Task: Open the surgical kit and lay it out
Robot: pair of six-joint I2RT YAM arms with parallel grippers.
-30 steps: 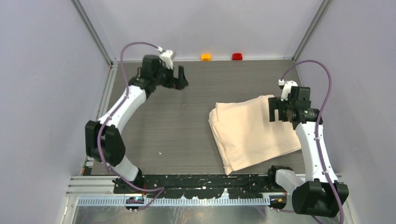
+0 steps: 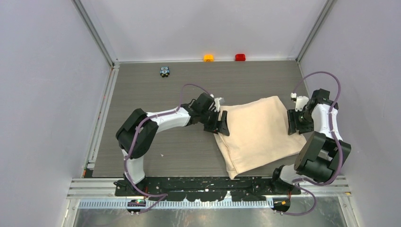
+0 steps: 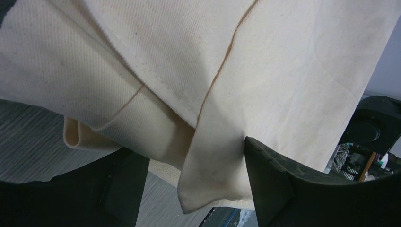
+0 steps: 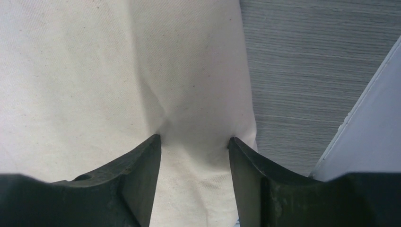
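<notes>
A cream cloth bundle (image 2: 260, 135) lies folded on the right half of the table, its layered folds along the left edge. My left gripper (image 2: 225, 124) is at that left edge, fingers part open. In the left wrist view a fold of the cloth (image 3: 213, 175) runs between the two dark fingers. At the right edge is my right gripper (image 2: 292, 122), also part open. Cloth (image 4: 196, 156) fills the space between its fingers in the right wrist view, touching or close to the right fingertip (image 4: 235, 144). Whatever the cloth may contain is hidden.
The grey table (image 2: 156, 101) is mostly bare on the left. A small blue object (image 2: 164, 71) stands at the back left; yellow (image 2: 208, 58) and red (image 2: 240, 57) pieces sit at the back wall. The right side wall (image 2: 364, 109) is close to the right arm.
My left gripper has come from the back left to the cloth's left edge. My right gripper has shifted right to the cloth's right edge. The cloth has barely moved.
</notes>
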